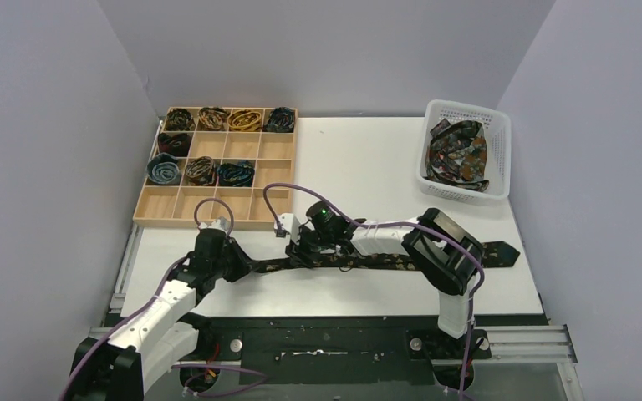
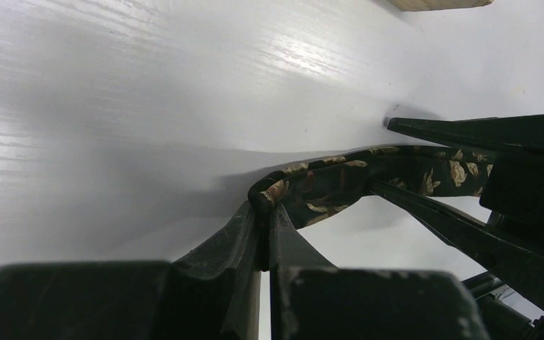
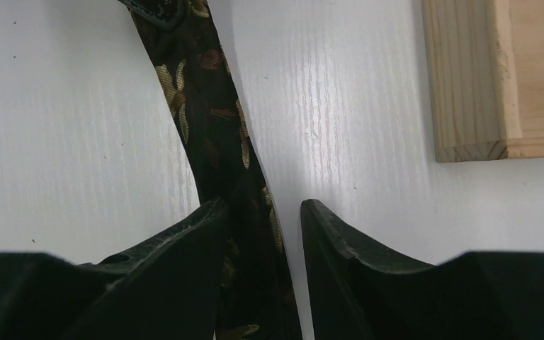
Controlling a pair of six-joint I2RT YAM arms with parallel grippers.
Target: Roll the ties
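A long dark tie with gold leaf pattern [image 1: 376,261] [image 2: 425,170] [image 3: 219,120] lies flat across the table's front. My left gripper [image 1: 249,267] is shut on its left end, which is bunched between the fingertips. My right gripper [image 1: 294,255] is low over the tie, just right of the left one; in its wrist view the tie runs between the fingertips, which look apart, and whether they grip it is unclear.
A wooden grid box [image 1: 276,205] [image 3: 467,106] with rolled ties in several compartments stands at back left. A white basket [image 1: 493,192] with loose ties stands at back right. The middle back of the table is clear.
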